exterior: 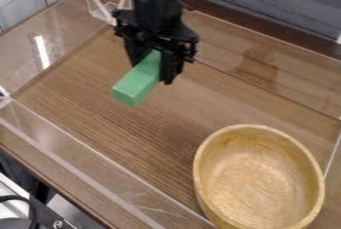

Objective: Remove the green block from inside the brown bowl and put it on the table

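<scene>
The green block (138,81) is held by my gripper (154,60), shut on its upper part. The block hangs tilted over the left-middle of the table, its lower end free. How far it is above the wood I cannot tell. At the lower right stands the brown bowl (204,180), light tan and empty inside, well apart from the block. The black gripper body hides the table behind it.
Bare wooden table (160,133) lies open between the block and the bowl. A clear plastic wall (40,49) borders the left side. Black cables (24,205) sit at the lower left corner.
</scene>
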